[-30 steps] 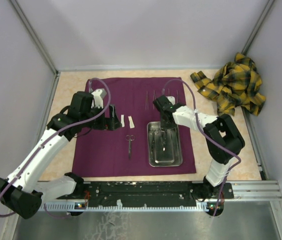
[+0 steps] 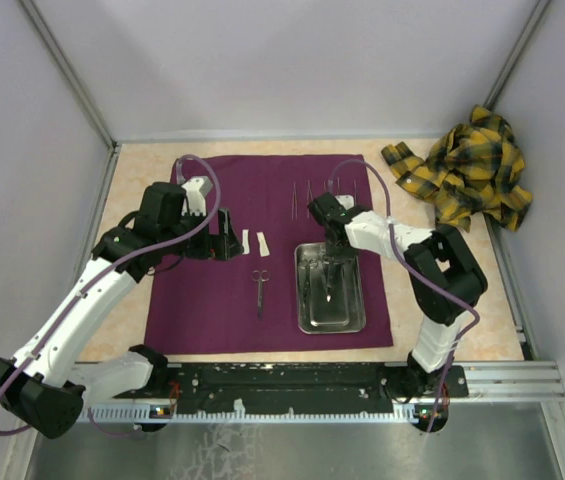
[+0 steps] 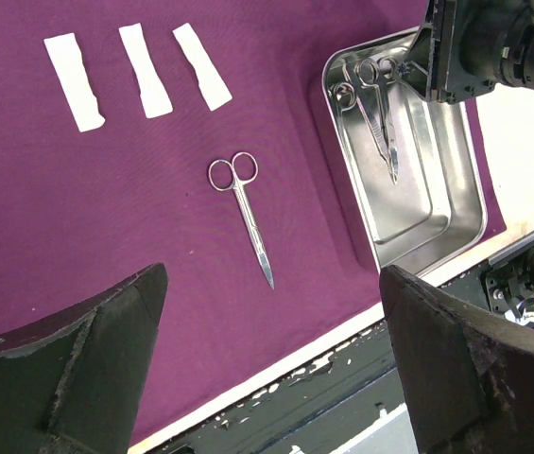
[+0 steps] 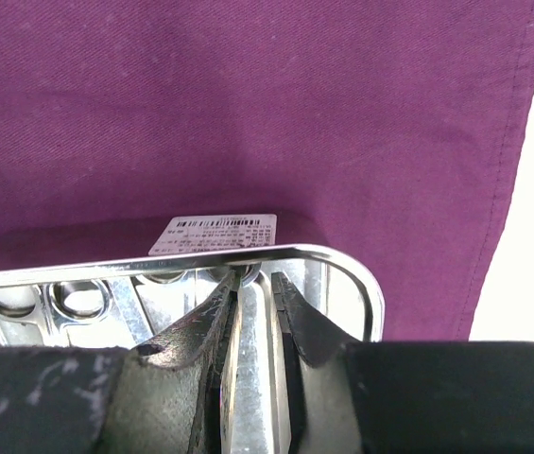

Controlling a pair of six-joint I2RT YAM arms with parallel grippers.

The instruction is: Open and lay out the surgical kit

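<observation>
A steel tray [image 2: 330, 317] with a labelled side holds scissor-like instruments [image 3: 385, 132] on the purple cloth [image 2: 212, 310]. My right gripper is down at the tray's back end, over the instruments, its fingertips close together; whether anything thin is between them is unclear. My left gripper stands open above the cloth, left of the tray, nothing between its fingers. Loose scissors [image 3: 246, 213] lie left of the tray, below several white packets [image 3: 200, 66]. Thin instruments [image 2: 294, 200] lie in a row at the cloth's back, partly hidden by the right arm.
A yellow-black plaid cloth [image 2: 472, 165] is heaped at the back right of the table [image 2: 482, 320]. The front left of the purple cloth is clear. Walls enclose the table at the back and sides.
My right arm and gripper have shifted very slightly at the tray's back end. The left arm and the objects look unchanged.
</observation>
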